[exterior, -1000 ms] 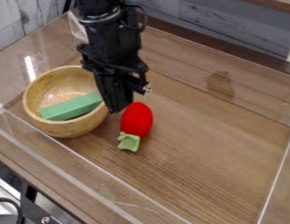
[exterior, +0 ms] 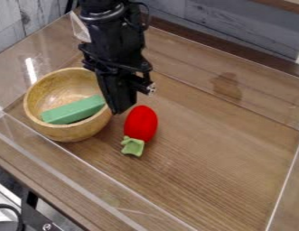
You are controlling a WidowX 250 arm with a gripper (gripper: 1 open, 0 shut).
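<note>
A black robot arm reaches down from the top centre, its gripper point(exterior: 113, 96) hanging over the right side of a wooden bowl point(exterior: 51, 92). Inside the bowl lies a long light-green object point(exterior: 72, 110). Just right of the bowl, on the wooden table, lies a red object with a green leafy top, like a strawberry or radish point(exterior: 141, 123). The gripper is above and left of the red object. Whether its fingers are open or shut is hard to make out.
The wooden table point(exterior: 224, 135) is clear on the right and at the front. A pale border runs along its edges at the front and right. A black cable lies at the lower left corner.
The gripper and upper arm have shifted very slightly. The bowl, the green object and the red object look unmoved.
</note>
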